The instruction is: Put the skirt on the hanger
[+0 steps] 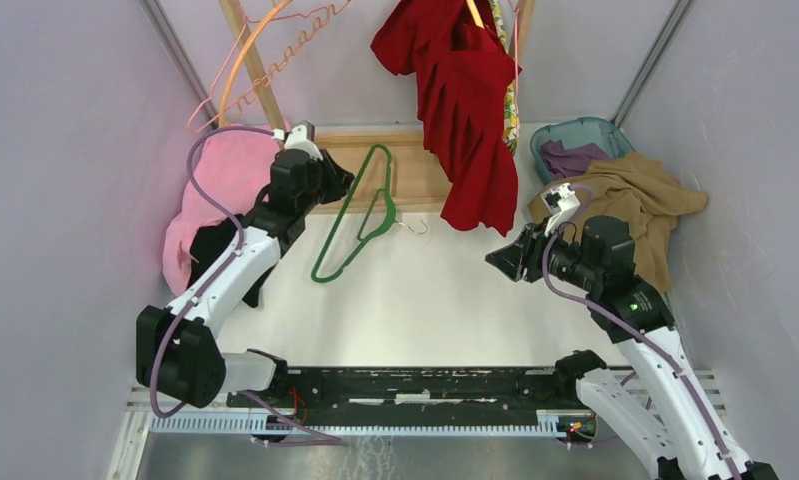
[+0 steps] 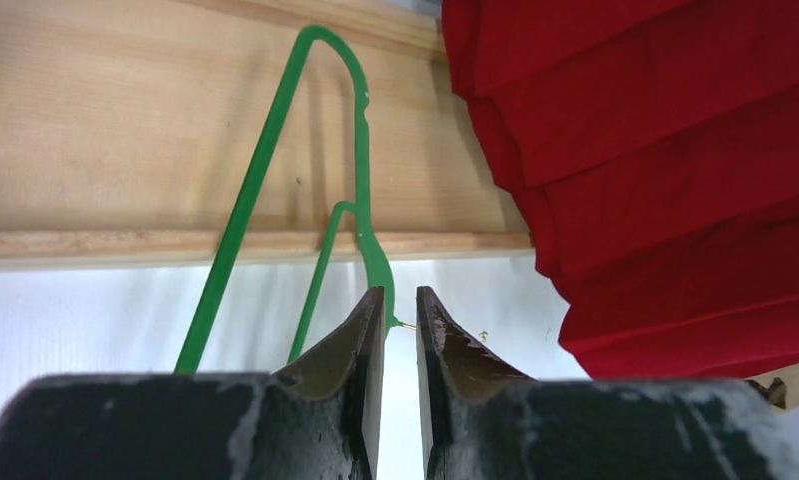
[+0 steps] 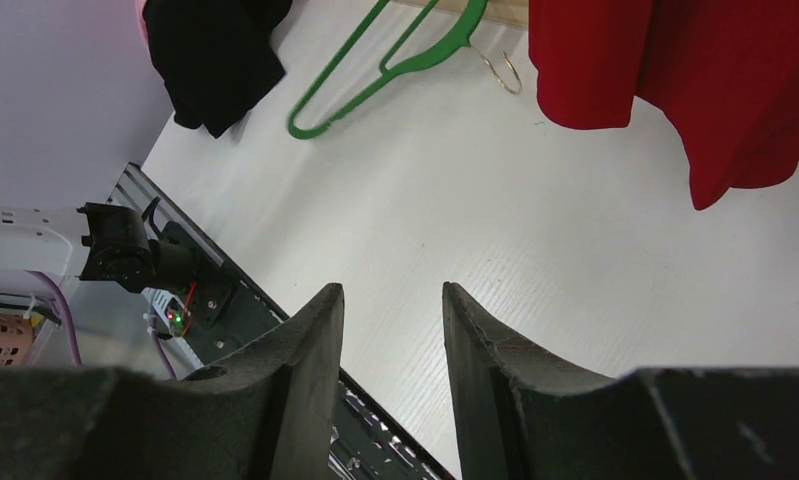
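Note:
A green hanger (image 1: pixel 341 228) with a metal hook (image 1: pixel 411 229) lies slantwise below and to the right of my left gripper (image 1: pixel 347 182) in the top view. From the left wrist, the hanger's neck (image 2: pixel 377 268) appears behind the left gripper's fingertips (image 2: pixel 377 300). Those fingers stand close together, and the narrow gap shows only white table and hook wire; any grip on the hanger is not visible. The red garment (image 1: pixel 470 130) hangs from the rack at upper centre. My right gripper is open and empty, low and right of the red cloth.
Pink cloth (image 1: pixel 230 185) and black cloth (image 1: pixel 211 250) lie at the left. A teal basket (image 1: pixel 600 130) with purple cloth and a brown cloth (image 1: pixel 630 205) beside it occupies the right. An orange hanger (image 1: pixel 237 70) hangs upper left. The white table's front middle (image 1: pixel 415 310) is clear.

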